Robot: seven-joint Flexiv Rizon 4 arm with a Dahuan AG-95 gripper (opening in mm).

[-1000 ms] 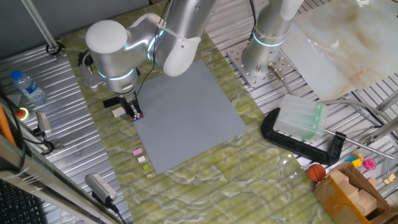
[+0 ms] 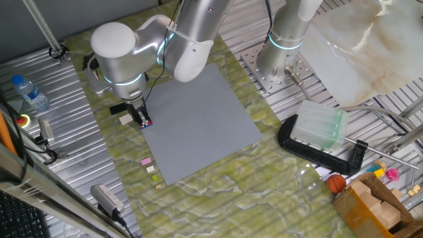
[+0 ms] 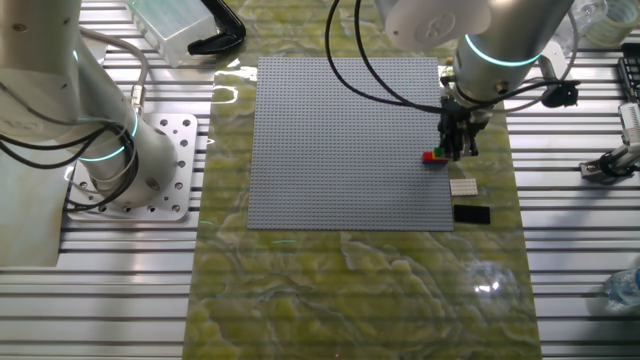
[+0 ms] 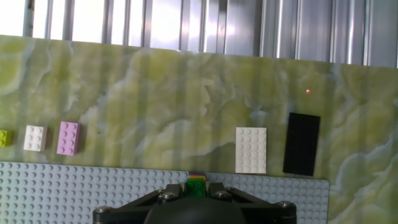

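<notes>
In the wrist view a green brick sits between the fingertips of my gripper, which looks shut on it. Thin red, orange and blue layers show just beyond the green one, at the edge of the grey baseplate. From the other side, a red brick shows beside my gripper at the baseplate's edge. Whether the green brick is pressed onto the pieces under it is hidden by the fingers.
Off the baseplate's edge lie a white brick, a black brick, a pink brick, a small white brick and a yellow-green brick. The visible baseplate surface away from my gripper is bare. A black clamp stands well off.
</notes>
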